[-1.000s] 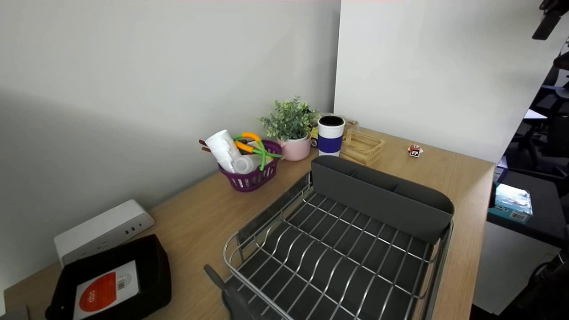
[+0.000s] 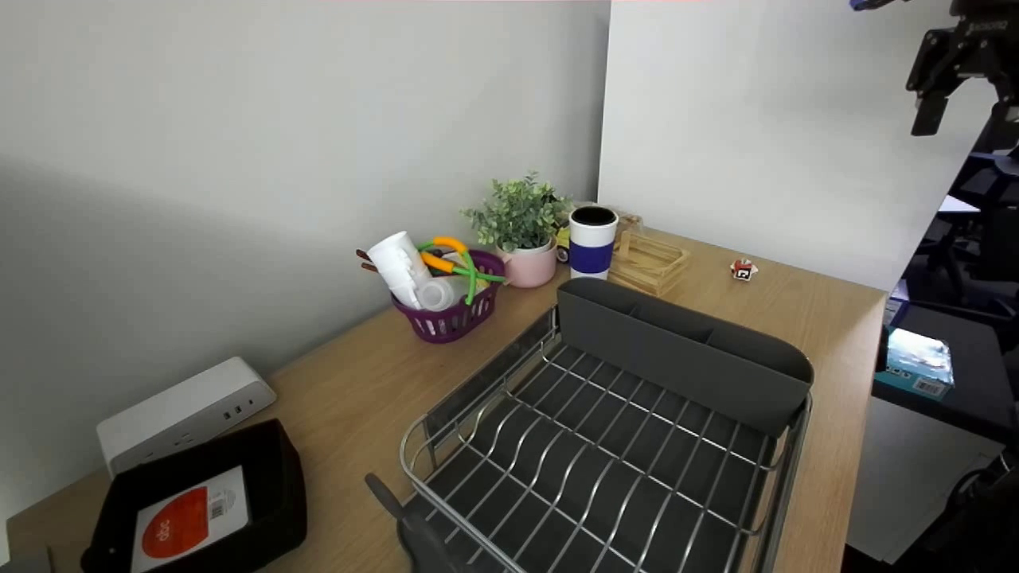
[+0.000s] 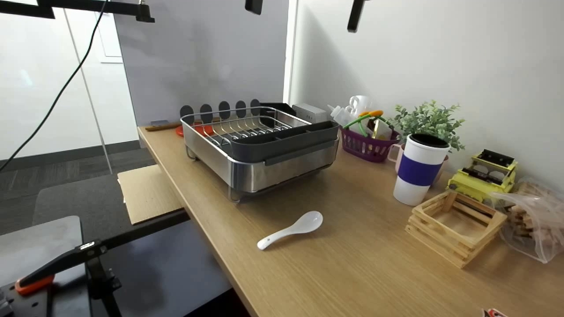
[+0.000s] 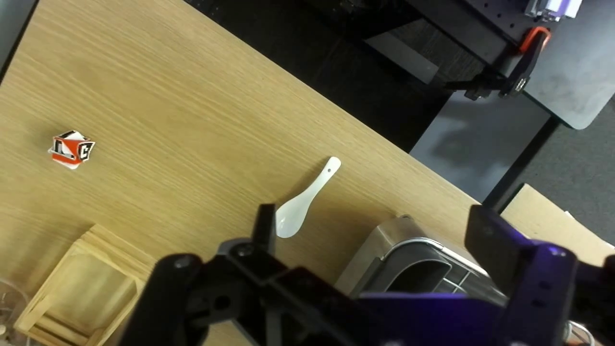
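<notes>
My gripper stands open high above the table, its two fingers far apart and nothing between them. In exterior view 2 only its fingertips (image 3: pixel 355 16) show at the top edge. A white spoon (image 4: pixel 295 213) lies flat on the wood, by the left finger in the wrist view; its handle slants up and to the right. The same spoon (image 3: pixel 296 228) rests in front of the dish rack (image 3: pixel 211 150) in exterior view 2. That rack's dark divided utensil holder (image 2: pixel 683 353) looks empty. In exterior view 1 the spoon is hidden behind the rack.
Near the wall stand a purple basket (image 2: pixel 441 329) of toys, a potted plant (image 2: pixel 521 215), a white cup with a blue band (image 3: pixel 417 171) and a wooden crate (image 3: pixel 454 230). A small red-and-white object (image 4: pixel 71 149) sits apart. Bare table surrounds the spoon; the table edge runs close by.
In exterior view 1 my gripper has moved left and lower, so more of it shows at the upper right. The objects on the table have stayed where they were.
</notes>
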